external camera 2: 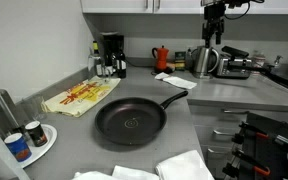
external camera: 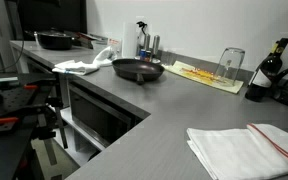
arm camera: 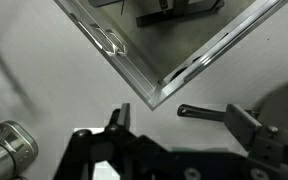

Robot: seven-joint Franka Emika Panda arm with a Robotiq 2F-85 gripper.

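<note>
My gripper is open in the wrist view, its two dark fingers wide apart with nothing between them. It hangs above the grey counter (arm camera: pixel 134 98). In exterior view 2 the gripper (external camera 2: pixel 213 38) appears high at the upper right, clear of the counter. A black frying pan (external camera 2: pixel 130 121) rests on the counter, its handle pointing toward the back right. In the wrist view, the pan's handle (arm camera: pixel 201 113) lies near the right finger. A folded white towel with a red stripe (external camera: pixel 246 152) lies at the front right of exterior view 1.
A yellow patterned cloth (external camera 2: pixel 82 96) lies left of the pan, near a plate of mugs (external camera 2: pixel 31 145). Dark bottles (external camera 2: pixel 117 52) stand behind. A metal kettle (external camera 2: pixel 202 62) is at the back right. A metal-edged opening (arm camera: pixel 174 45) lies below the counter. White cloths lie on the counter in front of the pan.
</note>
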